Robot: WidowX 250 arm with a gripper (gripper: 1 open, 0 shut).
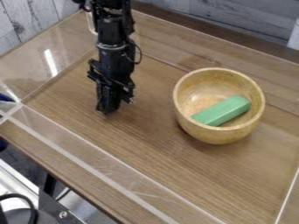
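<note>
My black arm reaches from the back of the wooden table down to its left middle, where my gripper [107,101] hangs low over the tabletop, shut, with nothing visible between its fingers, though the dark fingertips are hard to make out. To its right a tan bowl [201,129] holds a green block [222,111], lying tilted inside against the right part of the bowl.
The wooden table [140,175] has wide free room in front and around the bowl. A grey wall [246,17] stands at the back right. Cables [17,206] lie off the table's front-left edge.
</note>
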